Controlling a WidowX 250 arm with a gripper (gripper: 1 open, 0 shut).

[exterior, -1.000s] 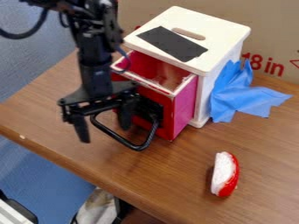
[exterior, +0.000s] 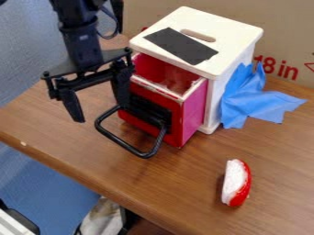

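Observation:
My black gripper (exterior: 95,99) hangs over the table at the upper left, beside the front of a white box (exterior: 203,37) with a dark patch on top. Its two fingers are apart, with nothing seen between them. The box has a pink-red drawer (exterior: 185,124) pulled partly out, with a black bar handle (exterior: 138,151) at its front. A red and white oblong object (exterior: 236,182) lies on the table at the right.
A blue cloth (exterior: 252,101) lies right of the box, against a cardboard panel (exterior: 285,46). The wooden table (exterior: 135,188) has free room in front, and its left edge drops to a blue area below.
My gripper has moved up and to the left, away from the drawer handle. The box, drawer and red and white object look unmoved.

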